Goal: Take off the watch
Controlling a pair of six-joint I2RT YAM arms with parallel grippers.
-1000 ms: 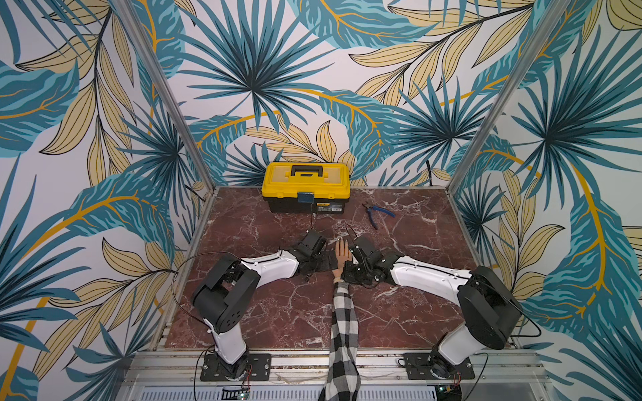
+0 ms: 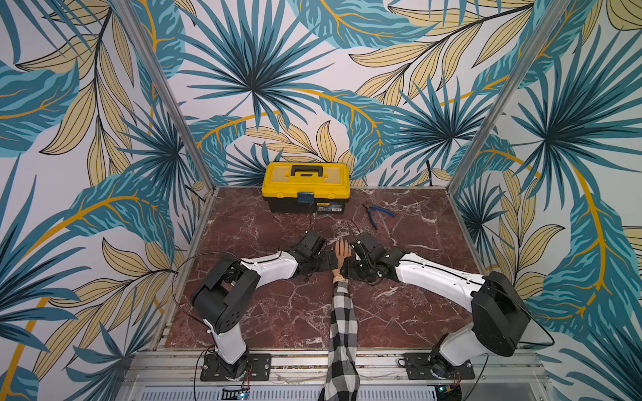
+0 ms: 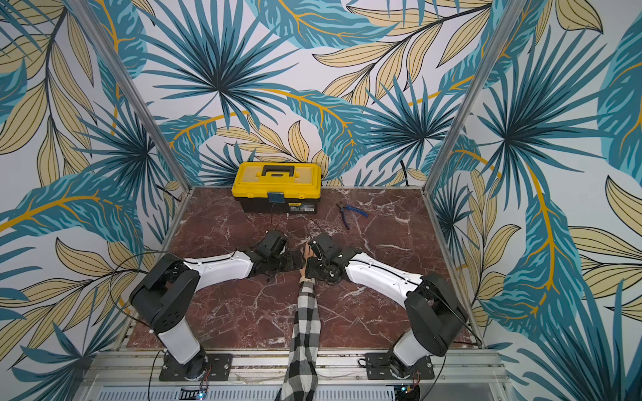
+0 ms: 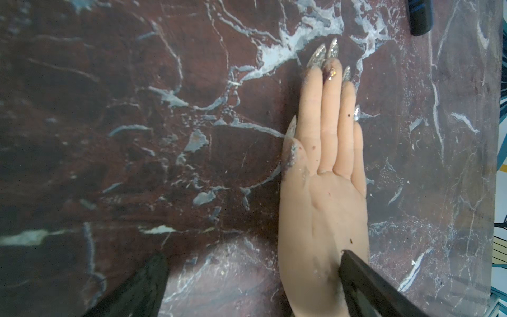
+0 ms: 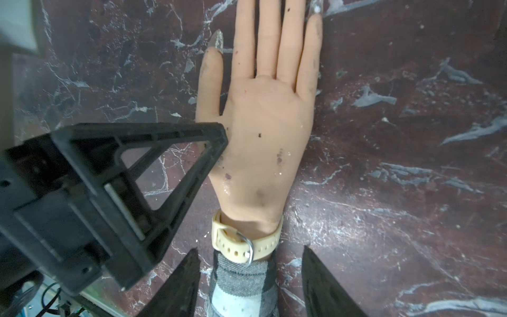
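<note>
A cream watch strap (image 5: 247, 245) with a metal buckle circles the wrist of the mannequin hand (image 5: 264, 137) in the right wrist view, and it looks fastened. The hand lies palm up on the table, fingers pointing away. My right gripper is open above the wrist, its two fingertips on either side of the strap and sleeve. My left gripper is also open, with one finger (image 4: 364, 280) over the palm and the other left of the hand. From the right wrist view, part of the left gripper shows beside the thumb. The watch face is hidden.
A yellow and black toolbox (image 2: 306, 187) stands at the back of the table, with blue pliers (image 2: 378, 214) to its right. A checkered sleeve (image 2: 342, 341) runs to the front edge. Both sides of the table are clear.
My right arm has shifted right. The left arm, the hand and the strap's wrist have stayed put.
</note>
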